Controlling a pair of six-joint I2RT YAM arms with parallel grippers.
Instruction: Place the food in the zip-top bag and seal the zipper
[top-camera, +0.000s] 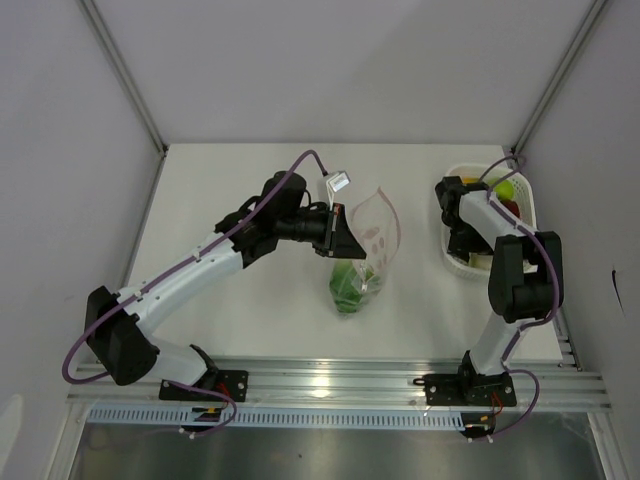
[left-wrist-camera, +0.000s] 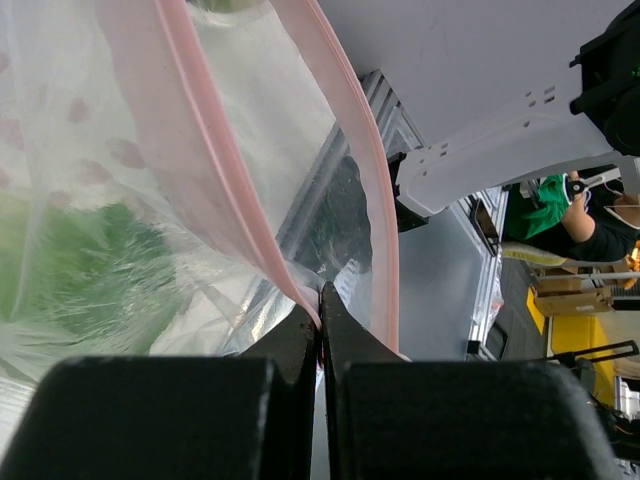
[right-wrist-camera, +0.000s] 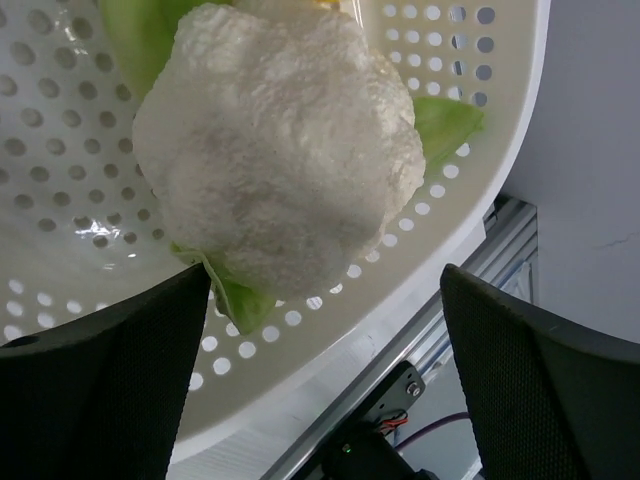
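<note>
The clear zip top bag (top-camera: 376, 235) with its pink zipper edge stands mid-table, mouth spread, something green (top-camera: 350, 287) inside at its bottom. My left gripper is shut on one pink lip (left-wrist-camera: 228, 165) of the bag; the other lip (left-wrist-camera: 365, 130) stands apart from it. Over the white basket (top-camera: 444, 240) at the right, my right gripper hangs open, nothing between its fingers. A whitish cauliflower (right-wrist-camera: 280, 150) with green leaves lies in the basket, just beyond the fingertips. In the top view the right arm covers most of it.
The basket also holds a green round item (top-camera: 504, 190), a red one (top-camera: 511, 207) and something yellow-orange (top-camera: 470, 180), partly hidden. Its perforated rim (right-wrist-camera: 535, 70) rises around the cauliflower. Table space between bag and basket is clear, as is the left side.
</note>
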